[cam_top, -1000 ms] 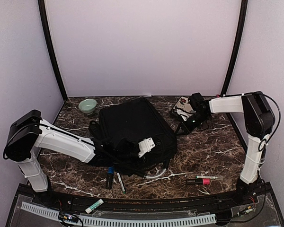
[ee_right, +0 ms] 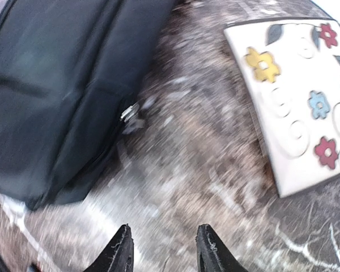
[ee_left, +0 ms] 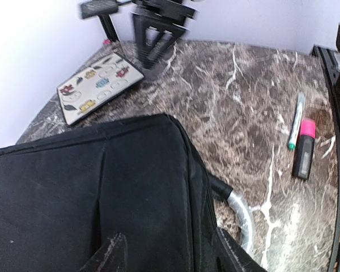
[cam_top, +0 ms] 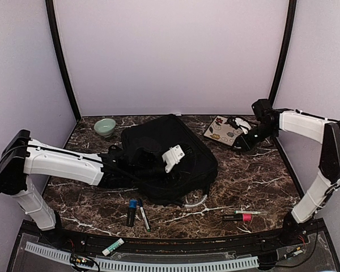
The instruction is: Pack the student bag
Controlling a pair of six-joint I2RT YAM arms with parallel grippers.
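Note:
The black bag [cam_top: 158, 130] fills the middle of the table, its cloth [ee_left: 141, 170] close below my left gripper. That gripper stands open over the bag, with no item seen between its fingers. My right gripper is open above bare table between the bag and a white board with flowers [ee_right: 294, 102] at the back right. In the left wrist view the board [ee_left: 99, 85] lies beyond the bag.
A green bowl [cam_top: 105, 126] sits back left. A blue-capped marker [cam_top: 131, 214], a pen [cam_top: 144, 218], a pink-capped marker [ee_left: 303, 153] and a green-tipped pen [ee_left: 297, 119] lie along the front. A glue stick [cam_top: 112, 246] lies at the front edge.
My right gripper has moved right and toward the back, away from the bag's side toward the board. My left gripper has shifted slightly up and back, its arm rising a little.

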